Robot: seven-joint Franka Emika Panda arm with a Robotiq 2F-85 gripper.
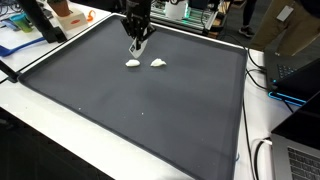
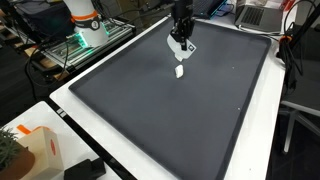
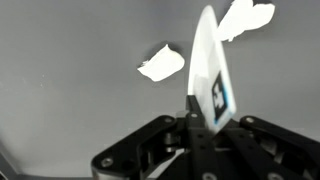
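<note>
My gripper is shut on a long, pointed white piece [image 3: 206, 62] with a dark mark on its side. In exterior view 1 this held white piece [image 1: 138, 47] hangs tip-down near the back of the dark table. Two loose white pieces lie flat on the surface there: the left one [image 1: 132, 63] just below the held piece, the right one [image 1: 158, 62] a little apart. In the wrist view one loose piece [image 3: 163, 63] is left of the held piece and the other [image 3: 246, 17] at upper right. Whether the held tip touches the table cannot be told.
The dark tabletop [image 1: 145, 110] is bare in front of the white pieces. A laptop [image 1: 290, 85] stands beyond its right edge. An orange container [image 1: 69, 21] and clutter occupy the back left. A potted plant [image 2: 12, 155] is at lower left in exterior view 2.
</note>
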